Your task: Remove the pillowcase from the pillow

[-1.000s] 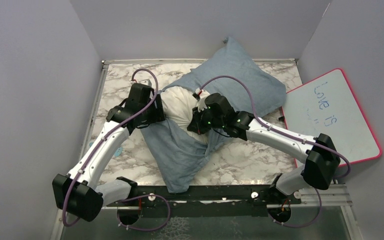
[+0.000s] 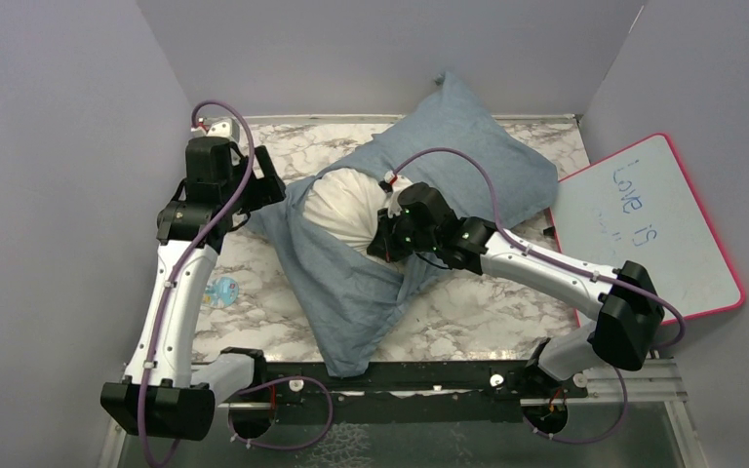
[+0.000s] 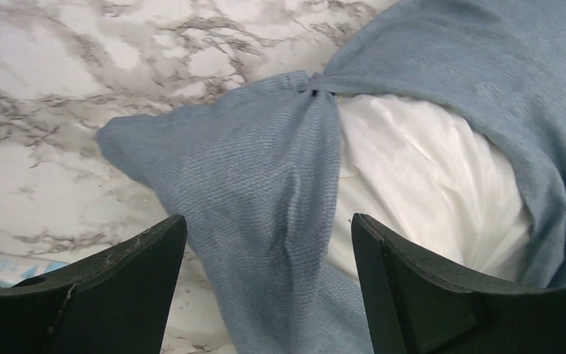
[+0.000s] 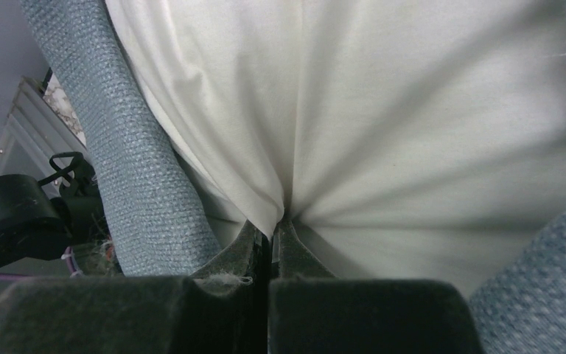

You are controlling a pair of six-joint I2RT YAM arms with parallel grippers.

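Note:
A blue-grey pillowcase lies spread and folded around a white pillow, which shows through its opening. In the left wrist view the pillowcase bunches to a narrow pinch at the pillow's corner, beside the bare white pillow. My left gripper stands open above the cloth, holding nothing. Over the pillow's middle, my right gripper is shut on gathered white fabric. In the right wrist view, folds of the pillow run into the fingertips of the right gripper, with pillowcase on both sides.
The marbled table is mostly bare at the front right and along the left. A small light-blue item lies on the left side. A whiteboard with a red rim leans at the right edge.
My left gripper has moved left off the pillow, and the pillowcase's left corner now extends further left. The right gripper has stayed in place.

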